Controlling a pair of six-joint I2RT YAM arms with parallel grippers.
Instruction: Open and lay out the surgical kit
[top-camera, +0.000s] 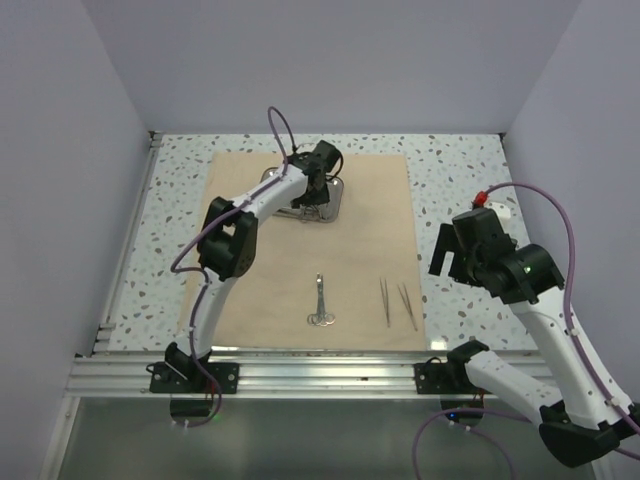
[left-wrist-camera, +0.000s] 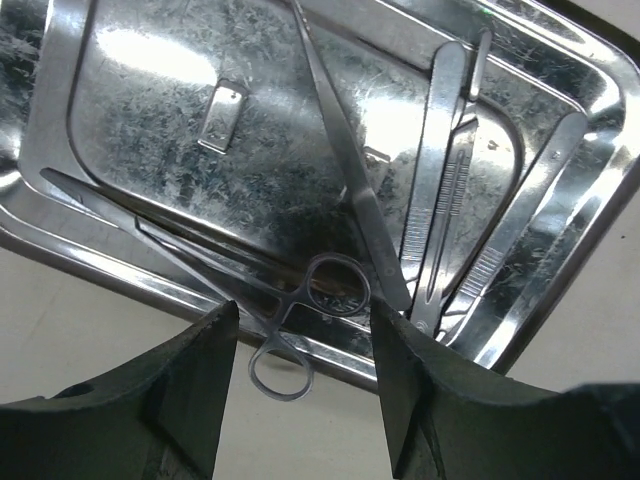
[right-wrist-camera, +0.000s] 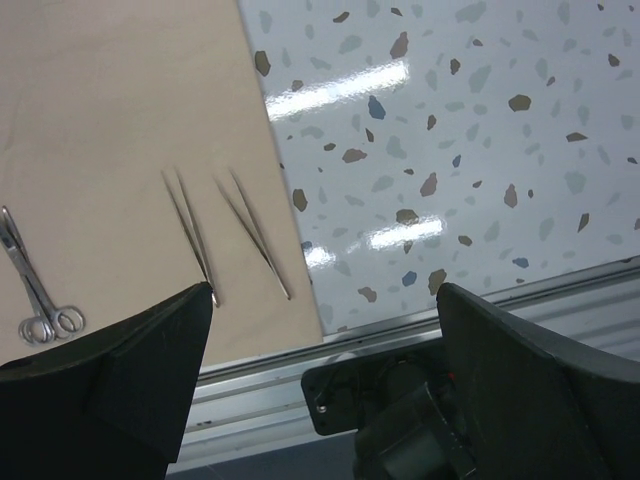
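Note:
A metal tray (left-wrist-camera: 130, 270) holds surgical tools; in the top view the left arm covers much of it. Inside lie a scissor-like ringed tool (left-wrist-camera: 285, 308), one ring poking past the near rim, a slim tweezer-like tool (left-wrist-camera: 350, 165) and several flat handles (left-wrist-camera: 437, 150) at the right end. My left gripper is open over the tray's near edge, the ringed tool showing between its fingers. On the beige cloth (top-camera: 270, 280) lie a ringed instrument (top-camera: 320, 302) and two tweezers, both to its right (right-wrist-camera: 255, 240). My right gripper stands open and empty at the right.
Right of the cloth, the speckled tabletop (right-wrist-camera: 450, 150) is bare apart from the right arm above it. A metal rail (top-camera: 330, 370) runs along the front edge. The cloth's middle is free.

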